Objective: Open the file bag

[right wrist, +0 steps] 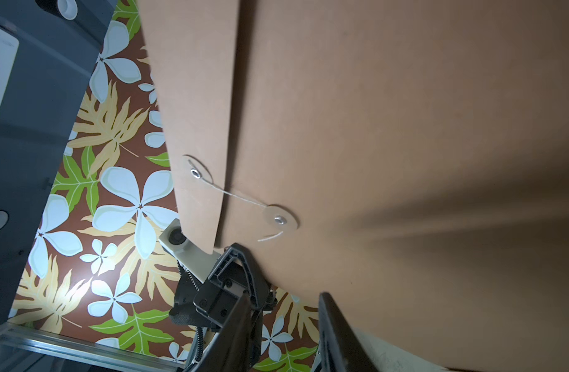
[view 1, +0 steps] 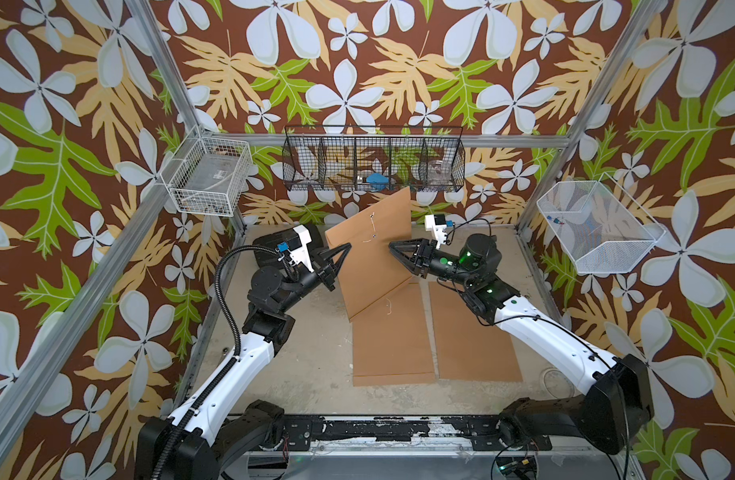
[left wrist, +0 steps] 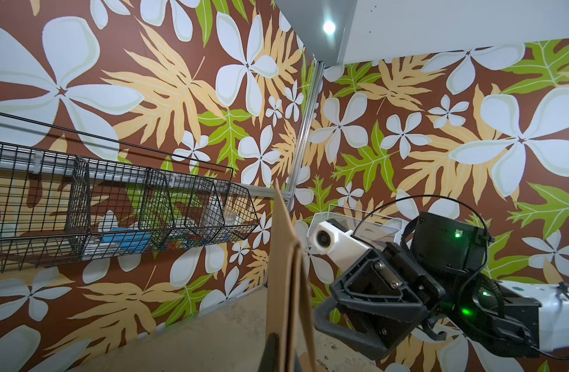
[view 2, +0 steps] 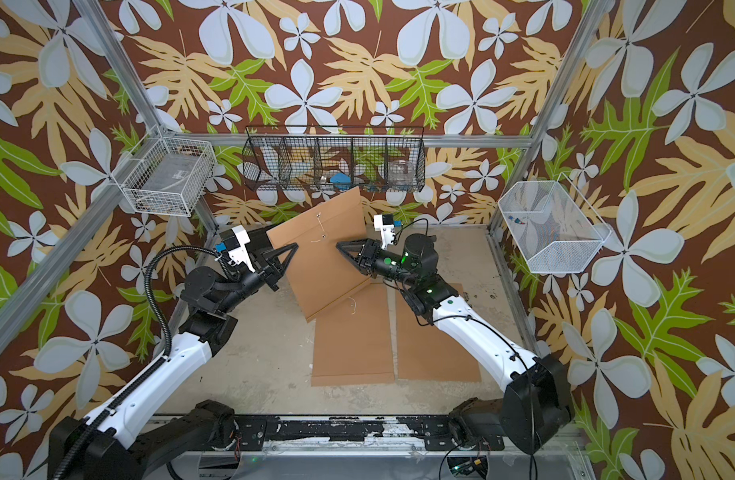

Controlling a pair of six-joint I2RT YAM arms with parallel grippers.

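A brown kraft file bag (view 1: 371,264) is held up off the floor, tilted. My left gripper (view 1: 343,251) is shut on its left edge; in the left wrist view the bag (left wrist: 283,291) shows edge-on. In the right wrist view, the flap (right wrist: 194,93) lies over the bag's body. A thin string (right wrist: 241,197) runs from the flap's round button (right wrist: 195,173) to the body's button (right wrist: 279,219), with a short end showing beside the latter. My right gripper is open in front of the bag's face, nothing between its fingers, below the buttons in that view.
Two more brown bags lie flat on the floor, one beneath the raised bag (view 1: 393,344) and one to the right (view 1: 473,336). A black wire basket (view 1: 335,164) hangs at the back; white baskets hang left (view 1: 211,172) and right (view 1: 599,224). Floor at left has a black object lying on it, toward the back.
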